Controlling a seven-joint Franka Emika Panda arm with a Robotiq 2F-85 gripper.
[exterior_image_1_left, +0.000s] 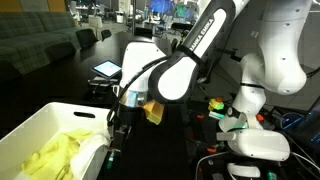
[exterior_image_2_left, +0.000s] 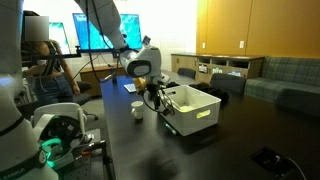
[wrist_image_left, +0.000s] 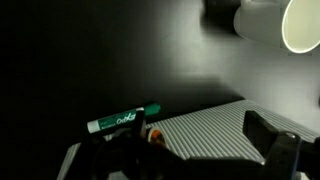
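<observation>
In the wrist view, my gripper is open, its dark fingers wide apart with nothing gripped. A green-and-white marker (wrist_image_left: 122, 118) lies on the dark table just beyond the left finger. At the top right of that view is a white cup (wrist_image_left: 262, 20), clear of the fingers. From the second exterior view the cup (exterior_image_2_left: 138, 110) stands on the table left of a white box (exterior_image_2_left: 195, 125). Yellow cloth (exterior_image_1_left: 52, 160) lies inside the box. A small green item rests by the box's near side.
A grey striped surface (wrist_image_left: 215, 130) lies under the gripper. To the right of the box, the dark table (exterior_image_2_left: 245, 145) is mostly clear.
</observation>
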